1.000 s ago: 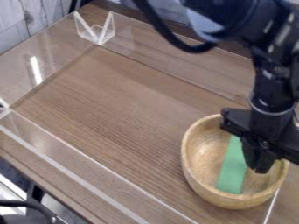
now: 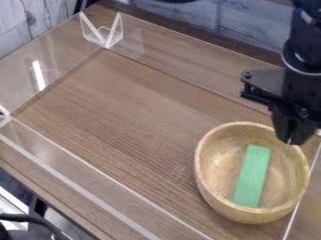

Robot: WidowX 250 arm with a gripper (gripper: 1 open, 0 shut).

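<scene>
A wooden bowl point(image 2: 216, 184) sits at the right of the tabletop with a flat green block point(image 2: 252, 175) lying inside it. My gripper point(image 2: 283, 125) is above the bowl's back right part, apart from the green block. Dark metal parts of it fill the upper right; whether its fingers are open or shut is hard to make out.
The wooden table point(image 2: 113, 122) is mostly clear to the left of the bowl. A clear plastic piece point(image 2: 101, 28) stands at the back left. Dark cables show at the lower left edge.
My gripper has risen from down in the bowl to above it. The green block stays in the bowl and is now less covered.
</scene>
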